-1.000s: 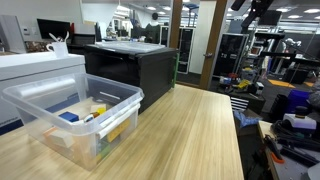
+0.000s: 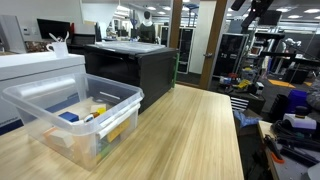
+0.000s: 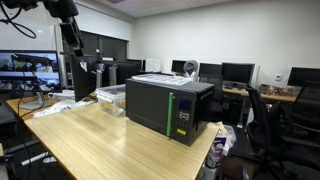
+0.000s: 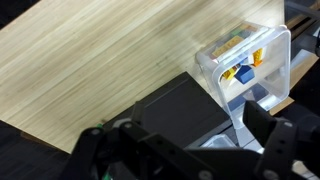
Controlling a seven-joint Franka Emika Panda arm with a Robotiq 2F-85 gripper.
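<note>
Above the table, my gripper hangs with its two dark fingers well apart along the lower edge of the wrist view. It looks open, and nothing shows between the fingers. Exterior view 2 has the arm point(image 3: 45, 28) reaching in from the upper left, high over the wooden table point(image 3: 95, 135). A clear plastic bin point(image 2: 95, 140) stands on the table, holding several small items, among them a blue one point(image 4: 244, 74) and a yellow one point(image 4: 257, 56). The gripper is well clear of the bin.
A black microwave point(image 3: 160, 105) with a green strip stands beside the bin. A white mug point(image 2: 57, 47) with things in it is behind the bin. Most of the table's front is bare. Office chairs and monitors surround the table.
</note>
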